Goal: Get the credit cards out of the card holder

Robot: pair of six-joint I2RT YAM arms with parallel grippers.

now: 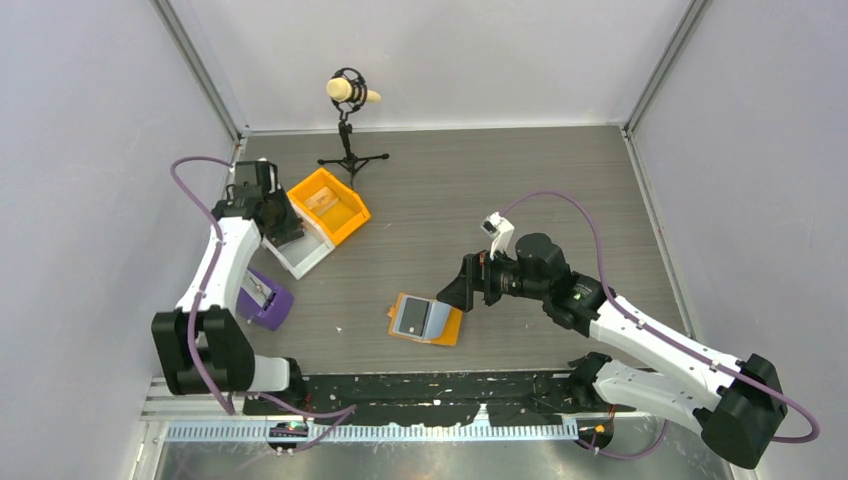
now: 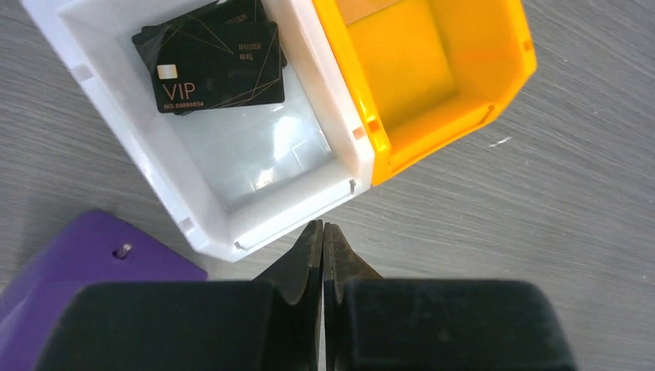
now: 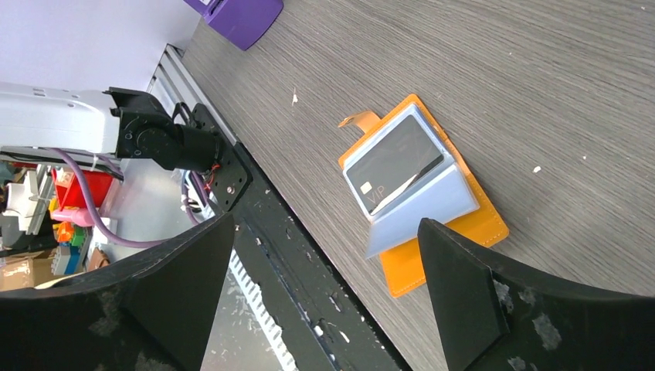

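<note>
On the table's front middle lies the orange card holder [image 3: 490, 224], opened out. A dark card marked VIP [image 3: 395, 160] shows in its clear sleeves, one sleeve leaf [image 3: 432, 202] standing up. Short of the holder in the right wrist view, my right gripper is open, with nothing between its fingers. Several black VIP cards [image 2: 224, 68] lie stacked in the white bin [image 2: 143, 143]. Over at that bin, my left gripper is shut and nothing shows between its fingertips. The arm hides part of the bin from above.
An orange bin [image 1: 348, 222] adjoins the white one. A purple holder [image 1: 268, 313] stands in front of them, close to the left arm. Behind is a small black tripod [image 1: 347, 150] with a cream-coloured top. Bare table spans the middle and back right.
</note>
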